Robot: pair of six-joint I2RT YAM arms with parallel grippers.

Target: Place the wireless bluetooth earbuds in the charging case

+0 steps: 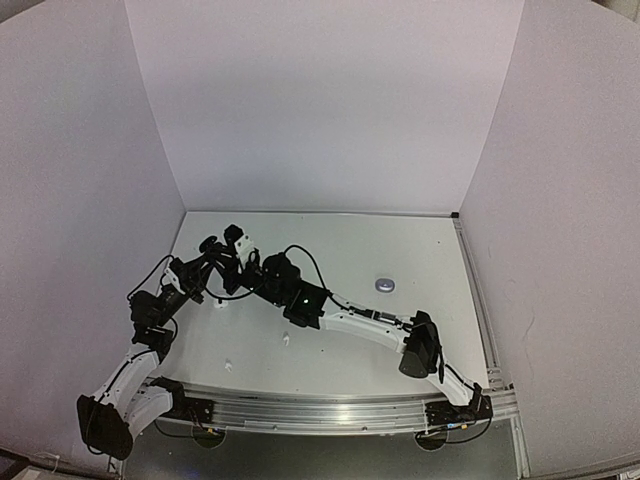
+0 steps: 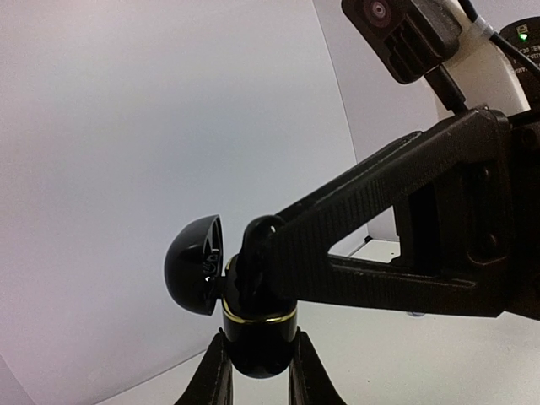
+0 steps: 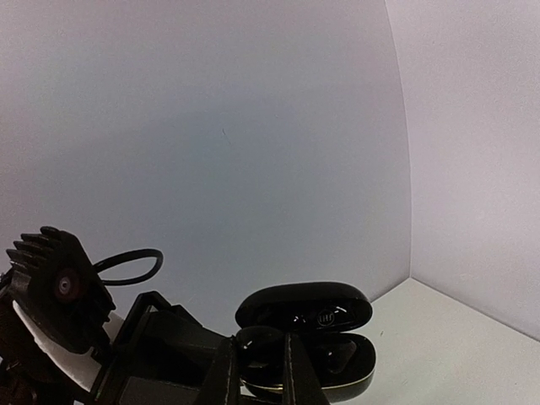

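Note:
The black charging case (image 2: 260, 350) with a gold line round it is upright between the fingertips of my left gripper, which is shut on it. Its lid (image 2: 192, 266) stands open. In the right wrist view, the case (image 3: 359, 371) and raised lid (image 3: 304, 305) lie just beyond my right gripper. A glossy dark rounded shape (image 3: 260, 344) shows between the right fingers; whether it is an earbud or the end of the case I cannot tell. From the left wrist, the right fingers (image 2: 263, 245) reach over the case's open top, hiding its slots.
A small purple-grey oval object (image 1: 385, 285) lies on the right of the white table (image 1: 420, 255). Small white things (image 1: 221, 302) are on the left and middle. The two arms meet closely at the left, with bare table to the right.

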